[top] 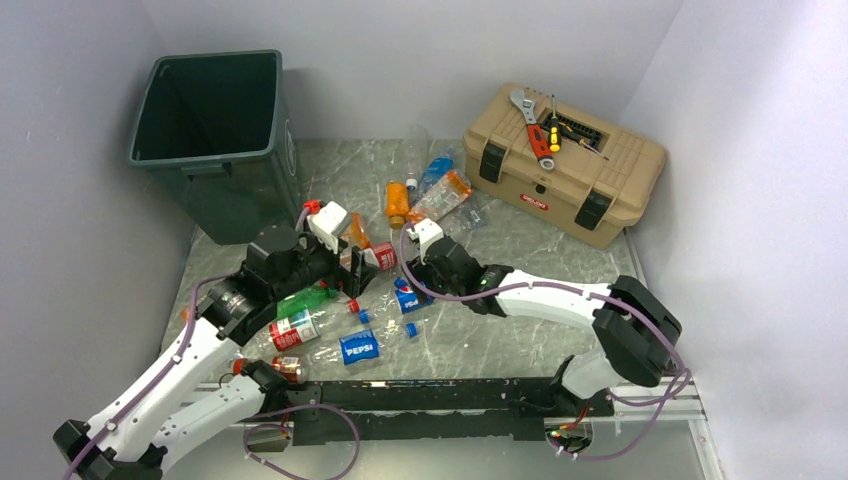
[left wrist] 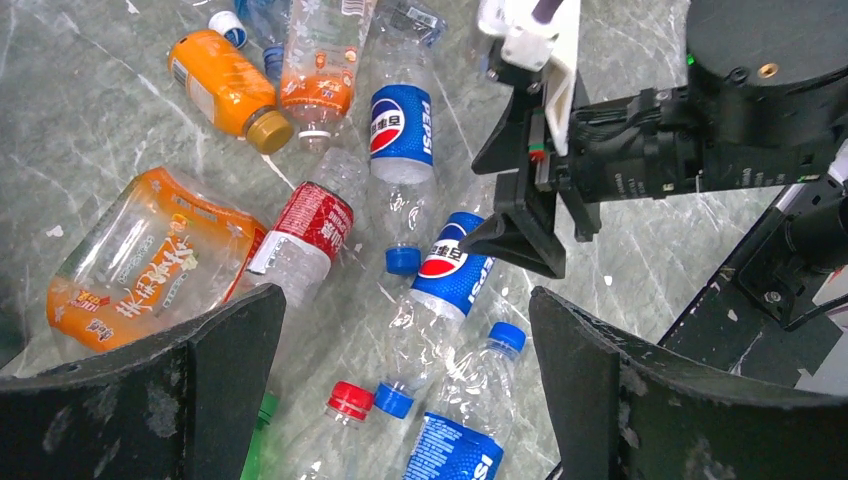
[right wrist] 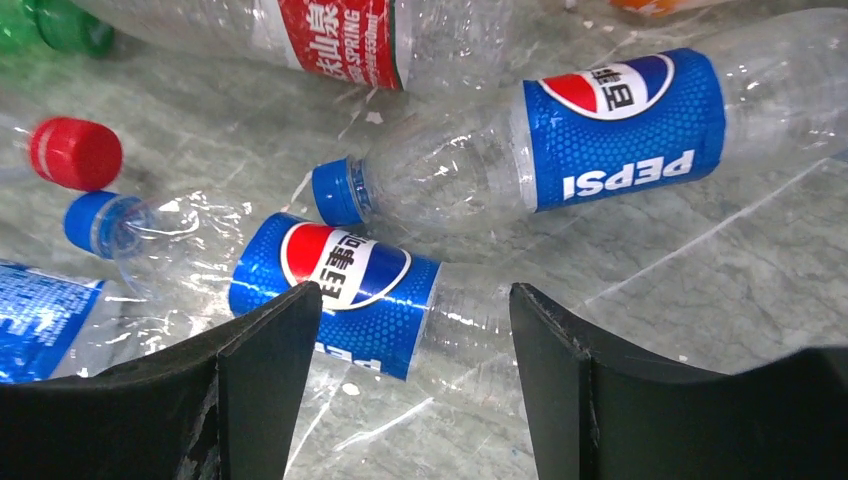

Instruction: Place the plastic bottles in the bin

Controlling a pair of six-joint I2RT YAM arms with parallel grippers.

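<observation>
Plastic bottles lie in a cluster on the marble floor, among them an orange bottle (top: 396, 200), a red-label bottle (left wrist: 315, 220), Pepsi bottles (right wrist: 625, 130) and a green one (top: 298, 302). The dark green bin (top: 212, 190) stands at back left. My left gripper (top: 355, 270) is open above the cluster, nothing between its fingers. My right gripper hangs over the middle Pepsi bottles, its fingertips spaced either side of a Pepsi bottle (right wrist: 330, 290) in the right wrist view; whether it grips that bottle I cannot tell.
A tan toolbox (top: 560, 200) with a wrench (top: 535, 135) and screwdrivers on its lid sits at back right. Walls enclose the floor at back and sides. Bare floor (top: 500, 350) shows at front right. Both arms are close together over the bottles.
</observation>
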